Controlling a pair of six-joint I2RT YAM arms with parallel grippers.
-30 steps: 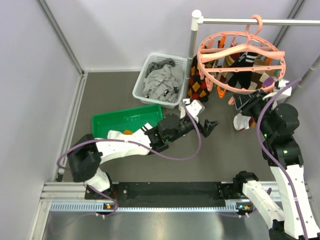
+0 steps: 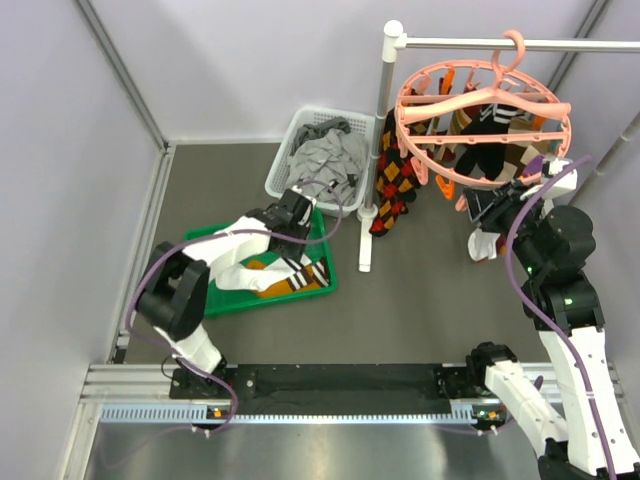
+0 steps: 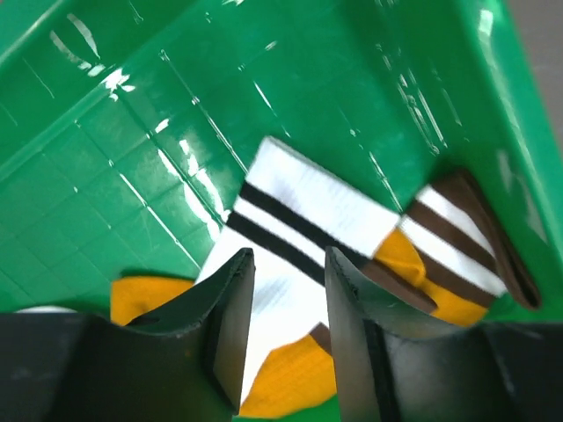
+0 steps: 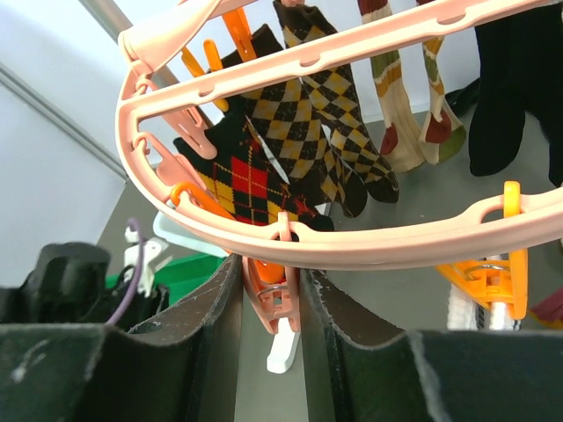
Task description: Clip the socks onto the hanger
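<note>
White socks with black stripes (image 3: pixel 286 233) and mustard-yellow socks with brown and white stripes (image 3: pixel 449 233) lie in the green tray (image 2: pixel 215 299). Above them, my left gripper faces down with a gap between its fingers and nothing held clear of the tray. From the rack hangs the round pink hanger (image 2: pixel 415 145), with several socks on its clips, including a black, red and yellow argyle pair (image 2: pixel 392 180). My right gripper is shut on a pink clip (image 4: pixel 273 297) at the hanger's near rim. No sock shows in that clip.
Behind the green tray stands a white basket (image 2: pixel 277 180) of grey laundry. The rack's white post (image 2: pixel 383 110) rises between the tray and the hanger. Bare floor (image 2: pixel 420 300) lies between the tray and my right arm.
My left arm has swung back from the floor right of the tray to over the socks, its gripper now pointing down. The right arm and the hanger have hardly moved.
</note>
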